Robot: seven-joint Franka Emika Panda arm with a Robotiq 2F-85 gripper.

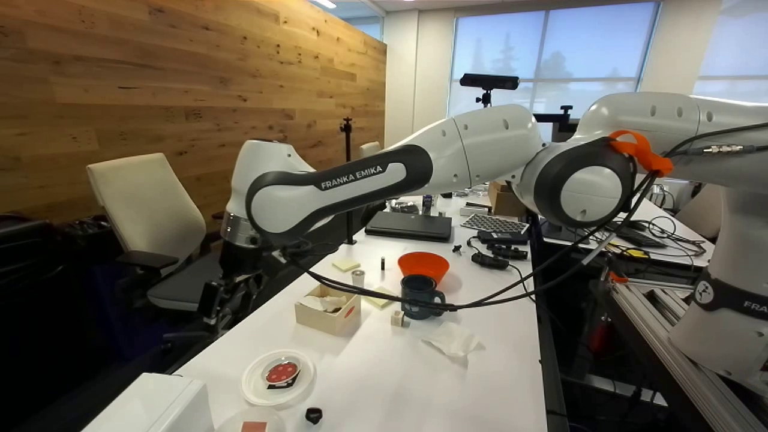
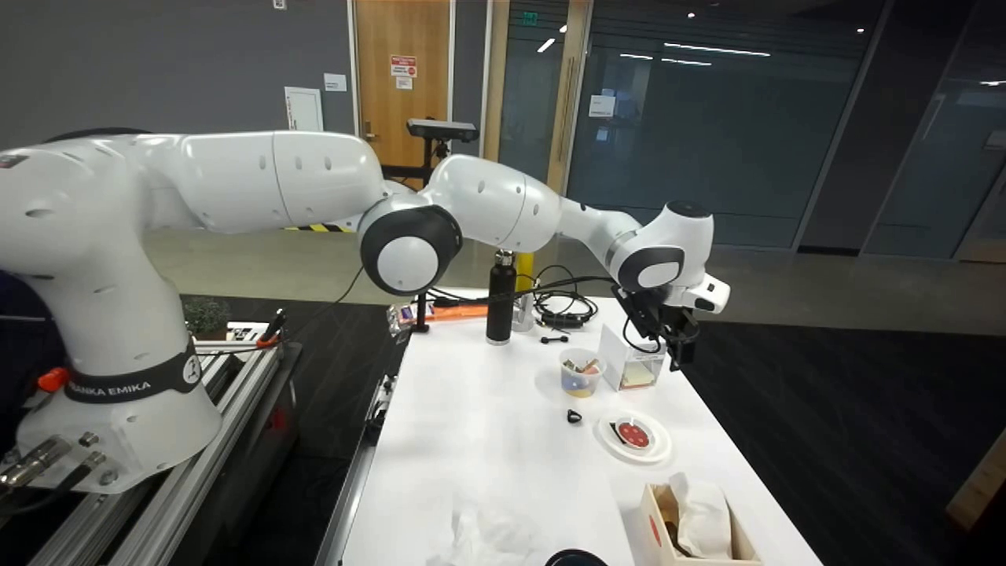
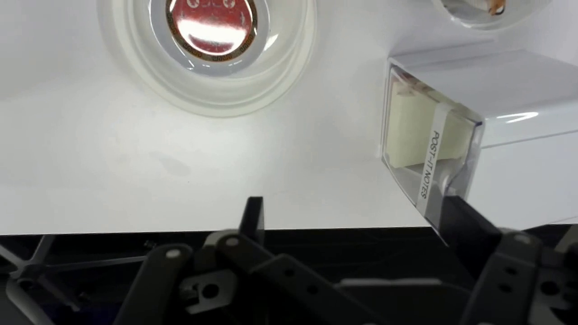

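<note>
My gripper is open in the wrist view, its two fingers wide apart over the table's long edge, with nothing held between them. Close to the right finger (image 3: 460, 225) in that picture is a white box with a clear front (image 3: 428, 141), labelled POST-IT NOTES and holding pale yellow notes; whether they touch I cannot tell. A white plate (image 3: 216, 105) carries a clear dish with a red patterned disc (image 3: 211, 32). From the second exterior view, the gripper (image 2: 681, 354) hangs at the table's far edge beside the white box (image 2: 622, 362).
A tub of small items (image 2: 580, 374) stands by the box. Elsewhere are a tissue box (image 1: 327, 309), a dark mug (image 1: 419, 295), an orange bowl (image 1: 423, 266), a crumpled tissue (image 1: 452, 338) and a black bottle (image 2: 501, 297). The table's middle (image 2: 471, 415) is largely clear.
</note>
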